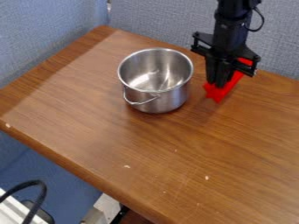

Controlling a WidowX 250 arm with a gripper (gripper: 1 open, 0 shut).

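Observation:
The black gripper (225,54) reaches down from the top at the right of the table's back, over a red object (221,86) that is partly hidden behind its fingers. Whether the fingers are closed on it I cannot tell. A steel pot (155,80) with a wire handle stands just left of the gripper and the red object.
The wooden table (117,153) is clear at the left, front and right. A grey padded wall (152,17) runs along the back. Black cables (35,188) and white items lie beyond the front-left edge.

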